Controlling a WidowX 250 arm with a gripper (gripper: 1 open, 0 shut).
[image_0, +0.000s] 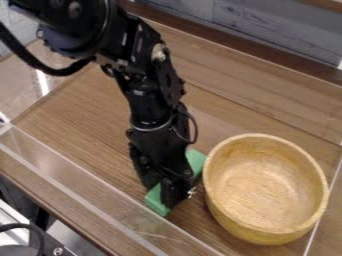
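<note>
My black gripper (166, 178) is low over the wooden surface, its fingers down around a green block (160, 204), which lies just left of a yellow wooden bowl (265, 182). The arm hides the middle of the block, and I cannot see whether the fingers touch it or how far apart they are.
The wooden surface (80, 120) is otherwise clear to the left and behind the bowl. A clear edge strip runs along the near left, with a dark cable beyond it at the bottom left. A grey plank wall stands at the back.
</note>
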